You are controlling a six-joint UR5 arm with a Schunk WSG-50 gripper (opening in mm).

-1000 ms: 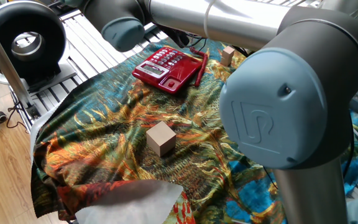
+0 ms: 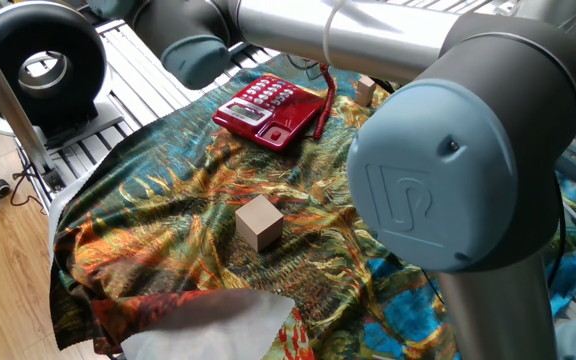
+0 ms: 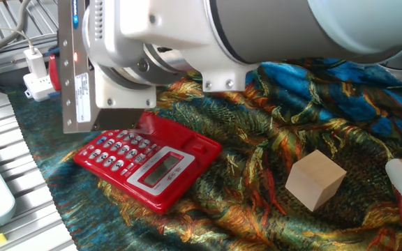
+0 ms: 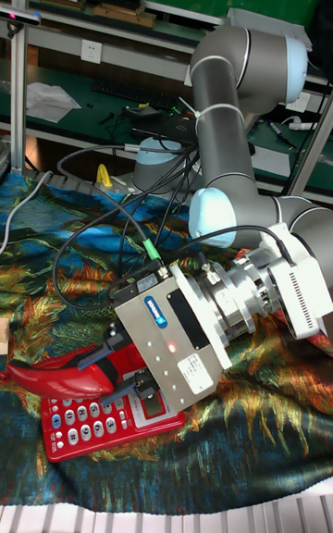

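A red telephone base with a keypad and small display rests on the patterned cloth; its bare cradle shows in exterior view 1. Its red handset is off the base, raised over the keypad edge in exterior view 3. There my gripper has its dark fingers on both sides of the handset and appears shut on it. The contact is partly hidden. In exterior view 2 the gripper body covers the fingers, with only a red end of the handset showing beyond it. A red cord runs along the phone's right side.
One wooden cube sits on the wrinkled cloth, well apart from the phone. Another small block lies to the right of the phone. A white power plug is near the table edge. A black ring-shaped object stands at the left.
The red cord beside the phone has shifted, its upper end now higher and further right. My arm has moved slightly. The phone base and cubes have stayed in place.
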